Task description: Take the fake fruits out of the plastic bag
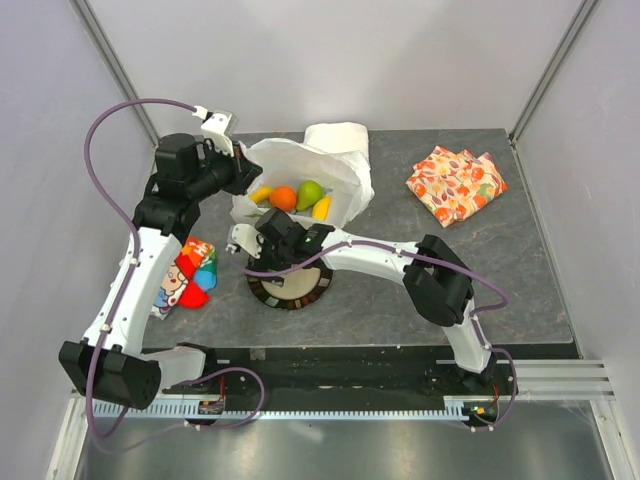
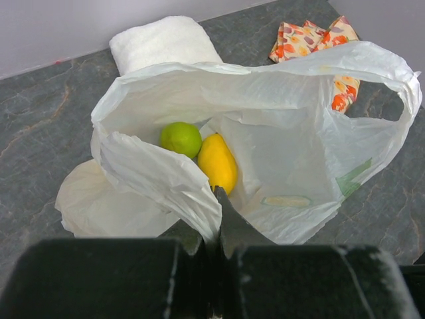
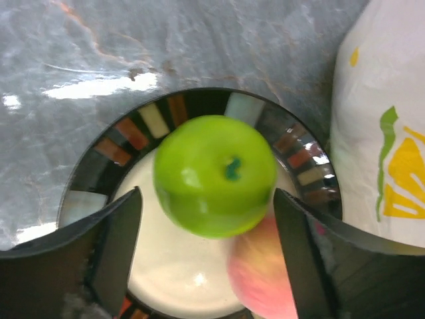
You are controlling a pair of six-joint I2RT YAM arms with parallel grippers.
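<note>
Along its rim, the white plastic bag (image 2: 279, 126) is pinched by my left gripper, which is shut on the thin film. Inside, the top view shows an orange (image 1: 283, 199), a green pear (image 1: 309, 194), a yellow mango (image 1: 321, 208) and another yellow fruit (image 1: 261, 194). Over the round plate (image 3: 312, 176), my right gripper is part open around a green apple (image 3: 212, 173). A gap shows between the apple and the left finger. Beside the apple lies a pink-red fruit (image 3: 265, 266). Whether the apple touches the plate, I cannot tell.
A folded white towel (image 1: 337, 137) lies behind the bag. Far right is an orange flowered cloth (image 1: 457, 185), and a colourful printed cloth (image 1: 187, 280) sits near the left arm. The table's right side is clear except for the orange flowered cloth.
</note>
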